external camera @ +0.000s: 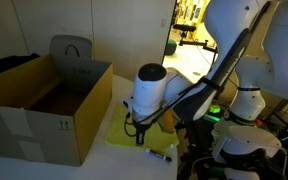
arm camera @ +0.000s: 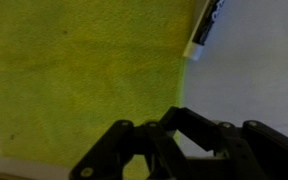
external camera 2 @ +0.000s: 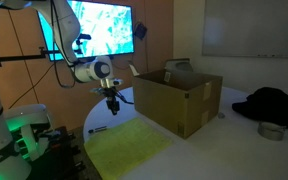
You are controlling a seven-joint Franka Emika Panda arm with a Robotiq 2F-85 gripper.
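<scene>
A yellow-green cloth (external camera: 120, 128) lies spread on the white table; it is also plain in the second exterior view (external camera 2: 129, 147) and fills the left of the wrist view (arm camera: 84, 80). My gripper (external camera: 140, 142) is over or beside the cloth's edge, pointing down. Its black fingertips (arm camera: 160, 128) come together in the wrist view near the cloth's border, and nothing shows between them. Whether they touch the cloth cannot be told. Apart from the fingers, a white and black marker-like stick (arm camera: 203, 30) lies by the cloth edge; exterior view 1 shows this stick (external camera: 158, 155) near the gripper.
An open cardboard box (external camera 2: 169, 105) stands on the table close to the cloth. Beyond it are a black cloth heap (external camera 2: 268, 105) and a small round metal tin (external camera 2: 271, 131). Bare table (external camera 2: 209, 155) lies on the box's near side.
</scene>
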